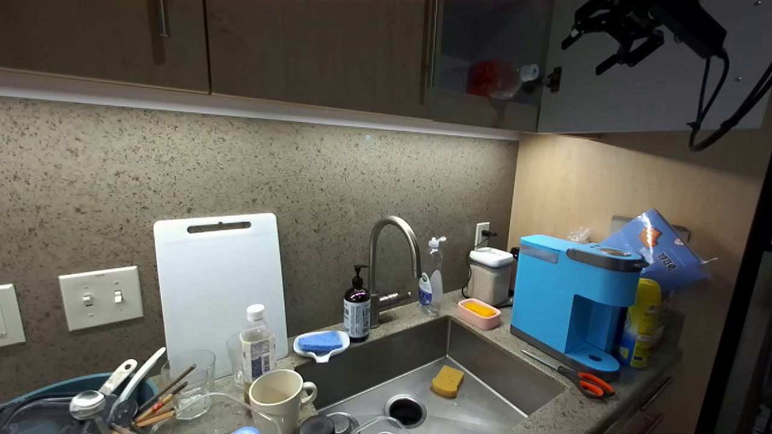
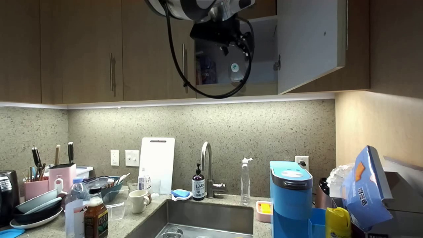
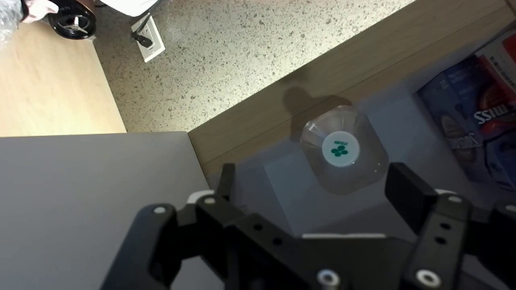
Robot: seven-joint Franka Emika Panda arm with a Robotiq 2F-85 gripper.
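Note:
A clear bottle with a white cap bearing a green clover (image 3: 340, 149) lies on its side on the cabinet shelf, cap facing out. From the side, the same bottle (image 1: 496, 78) shows a red label. My gripper stands open in front of the cabinet, its two black fingers wide apart with the bottle beyond the gap between them. Seen from the sink side, the gripper (image 1: 587, 54) hangs apart from the bottle, before the open door (image 1: 651, 94). In the other exterior view the arm and its cable partly cover the cabinet opening.
Dark printed packages (image 3: 464, 116) stand on the shelf beside the bottle. The open cabinet door (image 2: 313, 43) bounds the right side. Below are a sink (image 1: 477, 354), a faucet (image 1: 396, 224), and a blue coffee machine (image 1: 550, 289).

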